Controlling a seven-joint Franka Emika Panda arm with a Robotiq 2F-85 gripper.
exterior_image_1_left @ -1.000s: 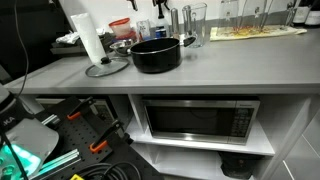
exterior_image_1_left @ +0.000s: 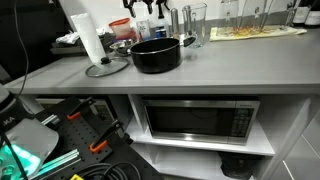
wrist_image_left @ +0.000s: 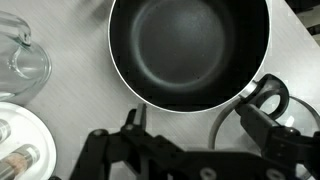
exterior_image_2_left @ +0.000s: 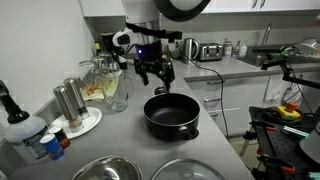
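Note:
A black pot (exterior_image_1_left: 157, 58) with side handles stands upright and uncovered on the grey counter. Its inside looks empty in the wrist view, where the pot (wrist_image_left: 190, 45) fills the upper middle. Above the counter, near the pot's rim in exterior view 2, hangs my gripper (exterior_image_2_left: 152, 76); its fingers are spread with nothing between them. In exterior view 1 only the fingertips of the gripper (exterior_image_1_left: 147, 9) show, at the top edge. A round glass lid (exterior_image_2_left: 192, 172) lies flat on the counter close to the pot.
A steel bowl (exterior_image_2_left: 108, 172) sits near the lid. Glass pitchers (exterior_image_2_left: 115, 90), a white plate (exterior_image_2_left: 83, 125) with shakers and several bottles crowd one side. A paper towel roll (exterior_image_1_left: 88, 38) stands at the left. Right of the pot, the front counter (exterior_image_1_left: 250, 68) is clear.
My gripper comes slightly lower into exterior view 1 than before, still above the counter. The pot and lid have not moved.

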